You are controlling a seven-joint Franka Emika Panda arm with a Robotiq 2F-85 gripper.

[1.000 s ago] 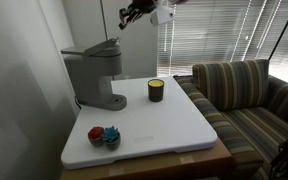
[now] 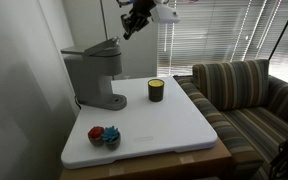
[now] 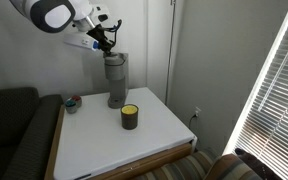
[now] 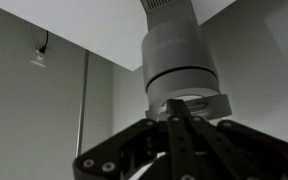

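A grey coffee maker (image 2: 94,75) stands at the back left of the white tabletop. In the wrist view its rounded head (image 4: 174,60) fills the centre, with a lighter band near my fingertips. My gripper (image 2: 126,29) is above and slightly right of the machine's top in the first exterior view. From the second exterior view, the gripper (image 3: 108,38) looks close over the coffee maker (image 3: 116,75). Its dark fingers (image 4: 176,112) are together, with nothing visible between them. Whether they touch the machine cannot be told.
A dark cup with a yellow inside (image 2: 156,90) stands right of the machine. Red and blue pods in a small holder (image 2: 106,140) sit at the front left. Most of the white tabletop (image 2: 159,125) is clear. A striped couch (image 2: 231,85) stands to the right.
In the first exterior view, my gripper shifted slightly right and lower. The machine, cup and pods have not moved.
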